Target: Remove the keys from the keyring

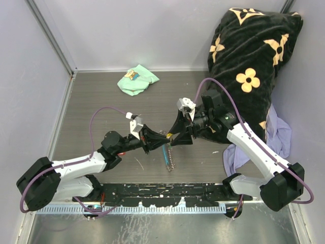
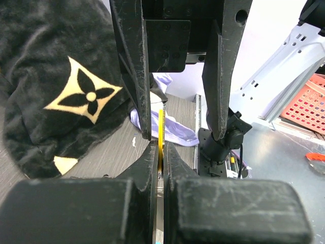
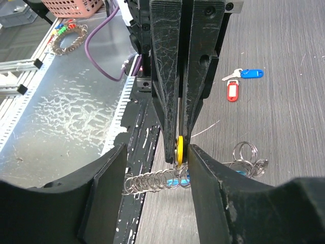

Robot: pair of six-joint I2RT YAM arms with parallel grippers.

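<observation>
In the middle of the top view my two grippers meet. My left gripper [image 1: 166, 140] is shut on a thin yellow tag [image 2: 160, 129], held upright between its fingertips. My right gripper [image 1: 181, 136] stands part open around the tag, its fingers on either side of it in the left wrist view. A coiled metal keyring [image 3: 155, 181] dangles below, with blue tags [image 1: 166, 156] along it. On the table in the right wrist view lie a key with a blue tag [image 3: 251, 73] and a red tag [image 3: 232, 90].
A black patterned blanket [image 1: 238, 46] and lilac cloth [image 1: 277, 137] fill the right side of the table. A green cloth [image 1: 137, 80] lies at the back left. The left-middle table surface is mostly clear.
</observation>
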